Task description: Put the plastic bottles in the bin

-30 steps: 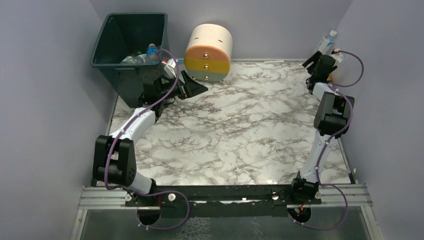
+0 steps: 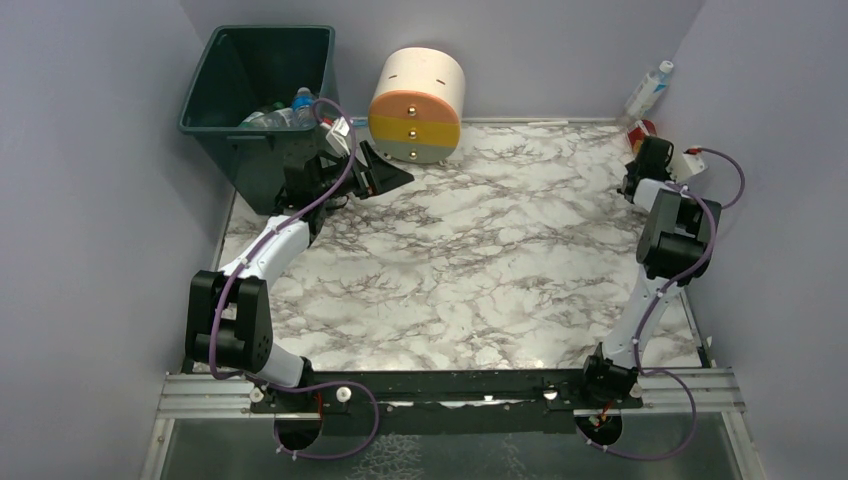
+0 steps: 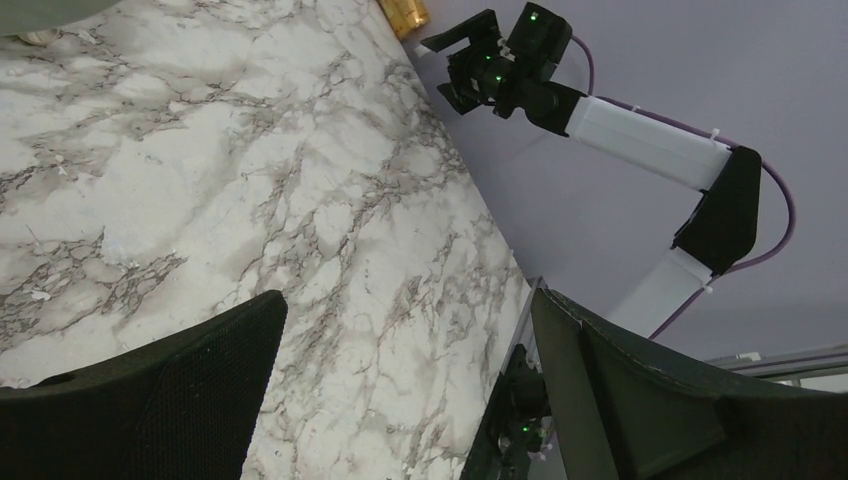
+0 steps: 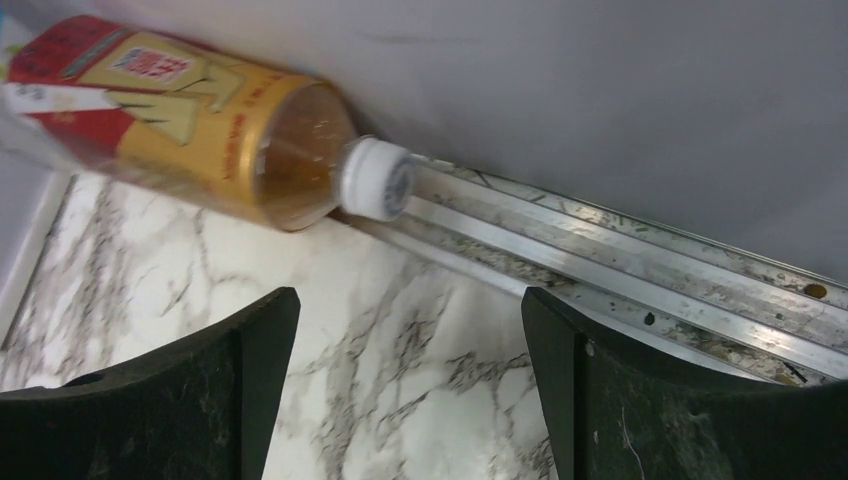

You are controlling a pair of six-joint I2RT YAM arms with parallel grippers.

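A yellow-and-red labelled bottle with a white cap lies along the right wall in the back corner, just ahead of my open right gripper; nothing is between its fingers. A clear bottle with a white cap leans upright in that corner. The dark green bin at back left holds several bottles. My left gripper hangs open and empty beside the bin, over the table.
A rounded cabinet with coloured drawers stands at the back beside the bin. The middle of the marble table is clear. Walls and metal rails border the right and back.
My right gripper has moved toward the front and right, uncovering the red label of the lying bottle in the top view. The left arm is unchanged.
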